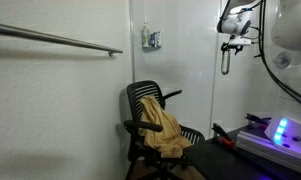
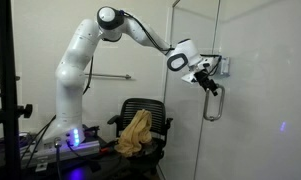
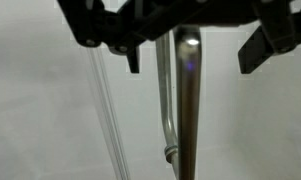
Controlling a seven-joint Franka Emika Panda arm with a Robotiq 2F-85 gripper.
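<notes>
A vertical metal handle [image 2: 221, 105] is fixed to the white panel, and it also shows as a narrow loop [image 1: 225, 64] in exterior view 1. My gripper [image 2: 212, 77] is at the handle's upper end. From the wrist, the open gripper has one dark finger [image 3: 133, 60] left of the shiny bar [image 3: 188, 100] and the other finger [image 3: 256, 50] to its right. Gaps show on both sides of the bar, so neither finger grips it. Whether the fingertips reach past the bar in depth is hard to tell.
A black office chair [image 1: 137, 92] holds a tan cloth [image 1: 162, 128], beside the arm's base [image 2: 75, 105]. Small bottles [image 1: 150, 40] are mounted on the wall, and a long horizontal rail [image 1: 60, 41] runs along it. The panel around the handle is otherwise bare.
</notes>
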